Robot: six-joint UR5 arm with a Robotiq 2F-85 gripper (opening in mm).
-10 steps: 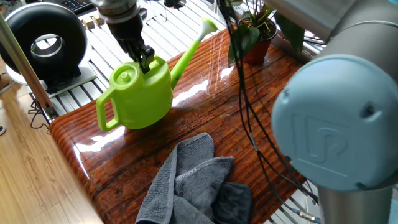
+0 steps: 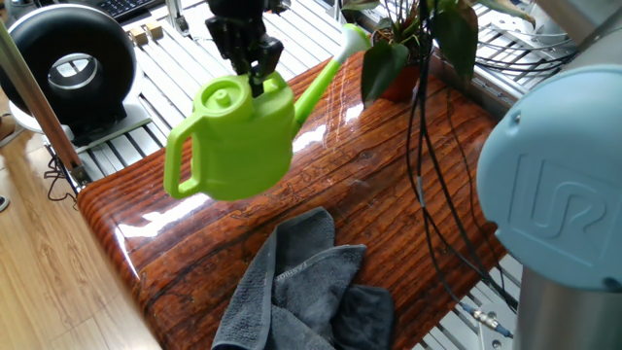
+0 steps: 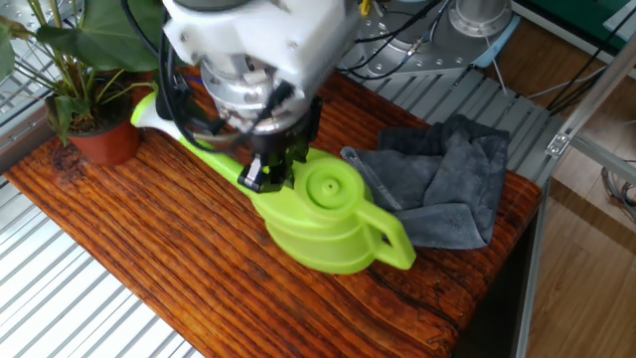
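Observation:
A bright green watering can (image 2: 245,156) hangs upright from my gripper (image 2: 257,87), which is shut on its upper part, beside the round cap. It seems to be held above the glossy wooden table (image 2: 389,204); how high is hard to judge. In exterior view 2 the can (image 3: 320,237) shows below the black gripper (image 3: 268,181), its big handle away from the plant. Its long spout ends in a pale head (image 2: 353,41) close to the potted plant's leaves (image 2: 386,70). The exact grip between the fingers is partly hidden.
The plant's reddish-brown pot (image 3: 107,143) stands at one end of the table. A crumpled grey towel (image 2: 309,287) lies near another edge. Black cables (image 2: 424,185) hang across exterior view 1. A black ring-shaped device (image 2: 73,68) sits off the table.
In exterior view 1 the watering can and my gripper have moved together to the right, toward the plant, bringing the spout head nearer its leaves. The blue-capped arm joint has shifted right; the towel is unmoved.

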